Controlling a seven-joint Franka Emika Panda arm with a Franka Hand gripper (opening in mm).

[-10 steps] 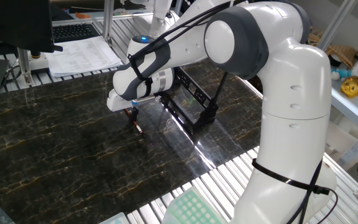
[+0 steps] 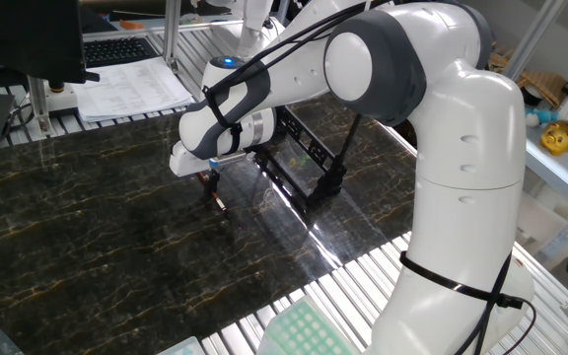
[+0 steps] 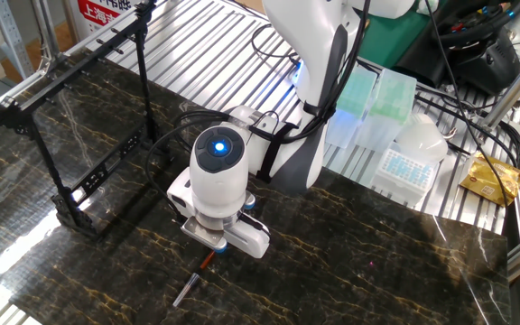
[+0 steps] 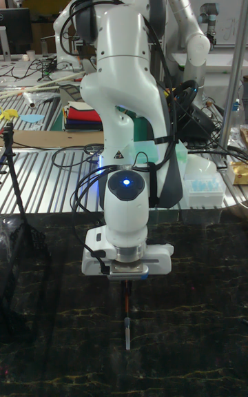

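A thin pen-like stick, reddish-brown with a pale end, lies on the dark marbled tabletop; in exterior view 2 the pen (image 3: 186,290) reaches out from under the hand, and in exterior view 3 the pen (image 4: 127,334) points toward the camera. My gripper (image 2: 212,191) points down over the pen (image 2: 223,206), its dark fingers low by the pen's middle in exterior view 1. From above, the hand's white body covers the fingers and the pen's far end. Whether the fingers are closed on the pen or stand around it does not show.
A black frame stand (image 3: 81,194) stands beside the hand on the marbled tabletop (image 2: 87,256). Pipette-tip boxes (image 3: 404,174) sit on the slatted metal surface near the arm's base. Papers (image 2: 131,91) and a keyboard lie beyond the tabletop. Much of the marbled top is bare.
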